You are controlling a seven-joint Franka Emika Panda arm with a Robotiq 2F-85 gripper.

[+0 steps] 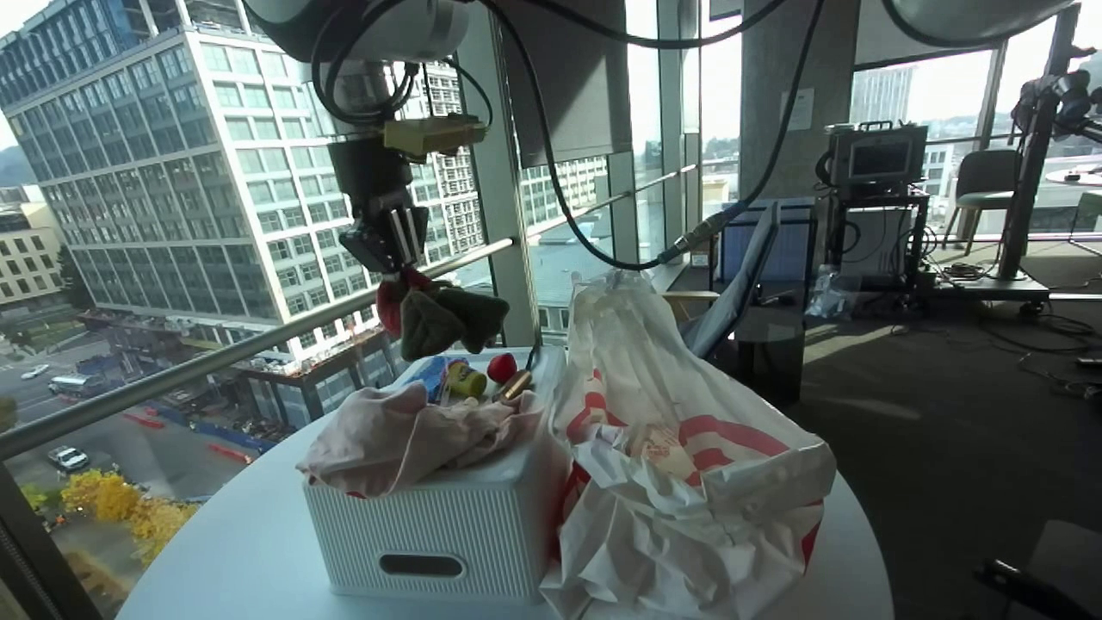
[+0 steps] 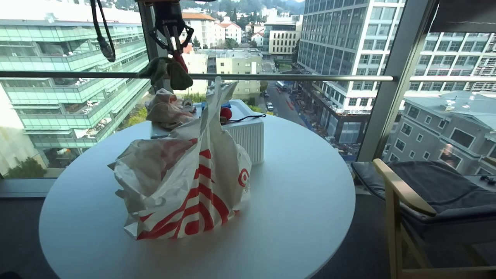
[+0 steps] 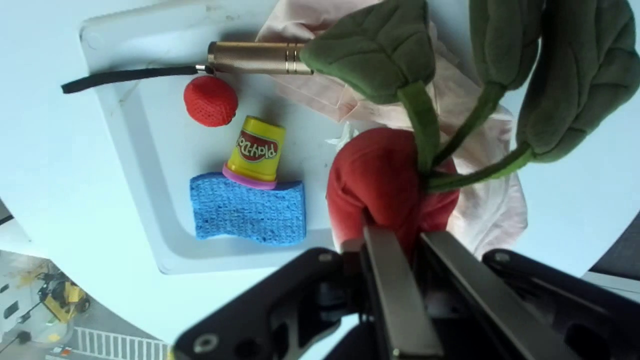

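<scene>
A soft red plush radish or beet with green fabric leaves (image 3: pixel 384 174) hangs from my gripper, which is shut on its red body. In the first exterior view the plush toy's green leaves (image 1: pixel 455 315) droop above the white ribbed box, clear of everything on it. The gripper (image 1: pixel 398 269) points downward there, the red part partly hidden behind the leaves. From the other side, the gripper (image 2: pixel 175 52) holds the toy (image 2: pixel 179 74) high over the box's far end.
On the box top (image 3: pixel 162 180) lie a blue sponge (image 3: pixel 249 210), a yellow Play-Doh tub (image 3: pixel 258 150), a red ball (image 3: pixel 210 101), a gold cylinder with a black strap (image 3: pixel 258 58) and a pink cloth (image 1: pixel 382 439). A tall white plastic bag (image 1: pixel 682 444) stands beside the box.
</scene>
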